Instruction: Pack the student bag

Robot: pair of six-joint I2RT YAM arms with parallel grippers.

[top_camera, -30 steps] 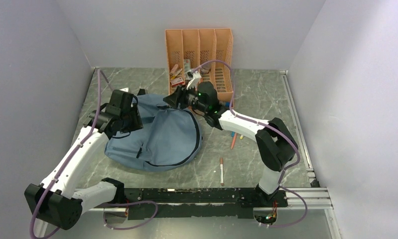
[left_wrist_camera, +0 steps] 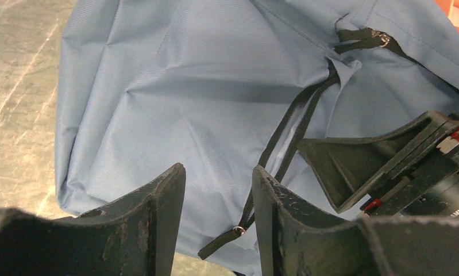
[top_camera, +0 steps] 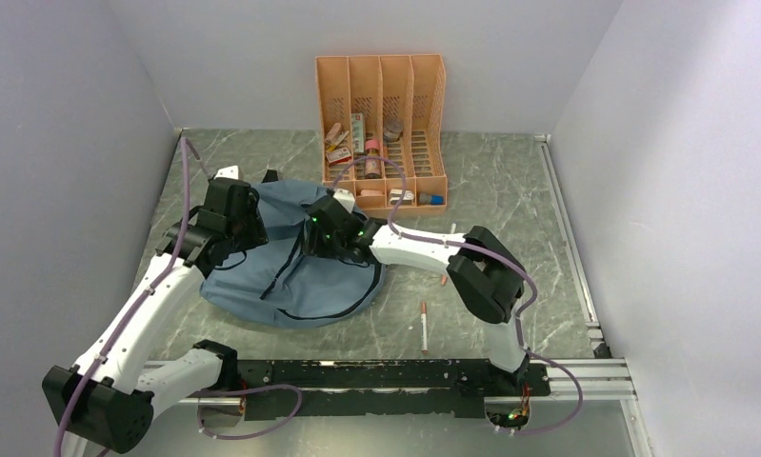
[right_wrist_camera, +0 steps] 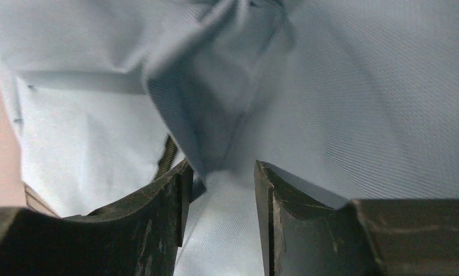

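A blue-grey student bag (top_camera: 329,290) with black zippers lies open on the marble table. In the left wrist view, the bag (left_wrist_camera: 175,115) fills most of the frame below my open left gripper, whose fingers have nothing between them. My right gripper (top_camera: 314,243) is over the middle of the bag. In the right wrist view its fingers (right_wrist_camera: 273,218) are part open amid the fabric (right_wrist_camera: 359,115), a blurred fold lying at the left finger; whether any cloth is pinched is unclear.
A peach organizer (top_camera: 424,95) with stationery stands at the back. Markers, one at the front (top_camera: 424,327), lie on the table right of the bag, where the table (top_camera: 500,181) is otherwise largely clear.
My right gripper has moved from near the organizer down and left into the middle of the bag, where the black zipper shows more now. My left gripper has shifted slightly.
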